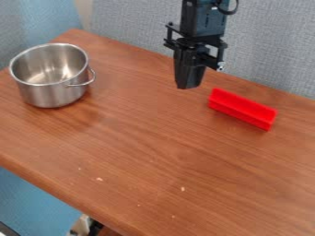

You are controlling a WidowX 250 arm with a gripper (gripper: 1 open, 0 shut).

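Note:
My black gripper (189,77) hangs from the top of the view above the back middle of the wooden table, shut, with nothing seen between its fingers. Below it and to its right, a red elongated block (241,109) lies on the table, apart from the gripper. At the left, a shiny steel pot (50,88) with a wire handle stands upright on the table.
The wooden table (157,171) is bare in the middle and front. Grey padded walls (277,51) border it at the back and left. Its front left edge drops to a blue surface.

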